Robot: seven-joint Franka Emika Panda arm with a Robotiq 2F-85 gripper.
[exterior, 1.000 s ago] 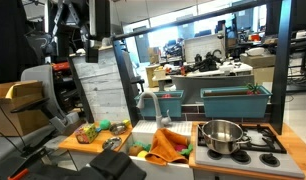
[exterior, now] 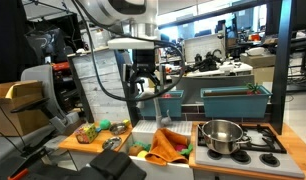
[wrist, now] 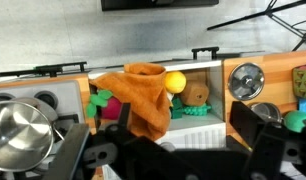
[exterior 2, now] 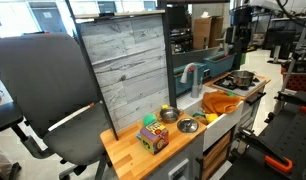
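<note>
High above the sink (wrist: 215, 78), my gripper is open, its dark fingers wide apart with nothing between them. In exterior view 1 the gripper (exterior: 144, 88) hangs in the air, well clear of the counter. An orange cloth (wrist: 143, 92) lies crumpled across the sink and over its edge; exterior view 1 also shows this cloth (exterior: 169, 146). Beside it in the sink are a yellow round item (wrist: 175, 81), a brown one (wrist: 195, 92) and a green one (wrist: 176, 108). The cloth partly covers a dark red item (wrist: 112, 108).
A steel pot (exterior: 223, 134) stands on the stove (exterior: 266, 151), right of the sink. The faucet (exterior: 157, 105) rises behind the sink. Metal bowls (exterior 2: 170, 115) and a box with coloured sides (exterior 2: 152, 137) stand on the wooden counter at the other side.
In exterior view 1, the arm has come down and moved right from the upper left, bringing my gripper over the sink area. The cloth and pot have stayed put.
</note>
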